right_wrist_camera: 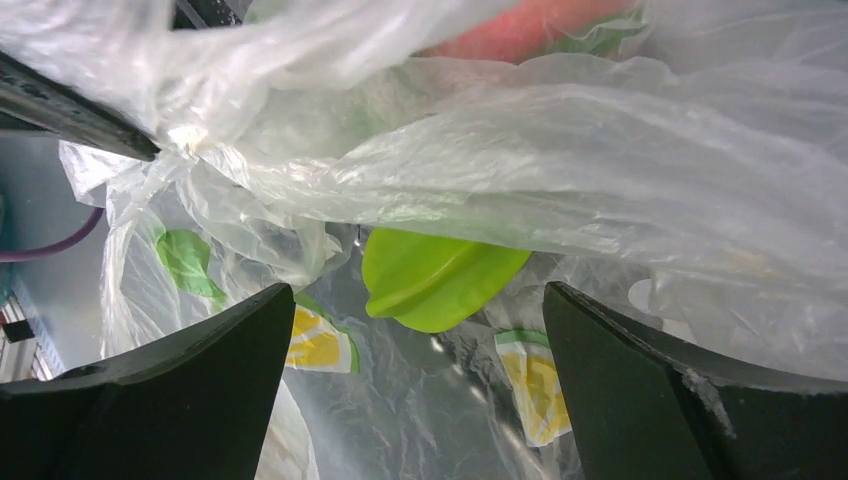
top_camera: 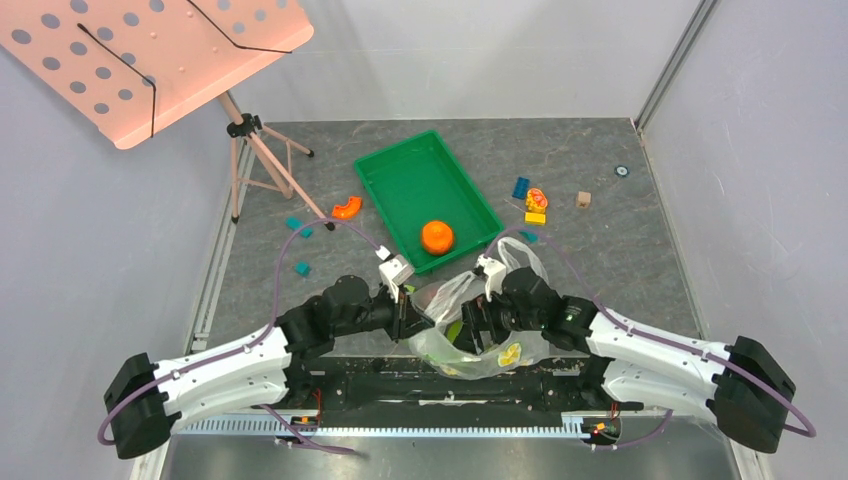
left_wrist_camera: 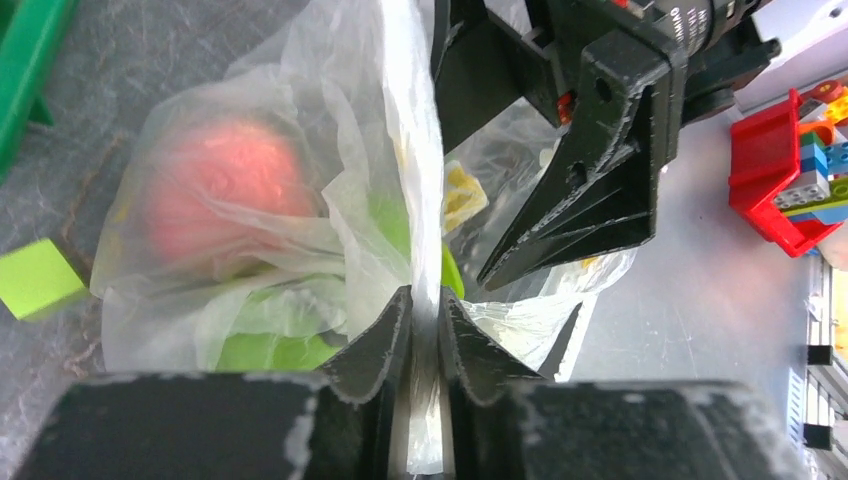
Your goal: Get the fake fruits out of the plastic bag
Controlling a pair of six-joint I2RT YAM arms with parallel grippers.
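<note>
The translucent plastic bag (top_camera: 470, 360) lies in front of the green tray (top_camera: 380, 175), which holds an orange fruit (top_camera: 437, 236). In the left wrist view my left gripper grips a strand of the bag. My right gripper (top_camera: 480, 325) is open inside the bag, its fingers either side of a bright green fruit (right_wrist_camera: 440, 275) in the right wrist view, not touching it visibly. A red fruit (left_wrist_camera: 225, 190) and more green show through the plastic.
Toy blocks and an orange piece (top_camera: 347, 208) lie scattered around the tray. A tripod stand is at the back left; the floor at right is fairly clear.
</note>
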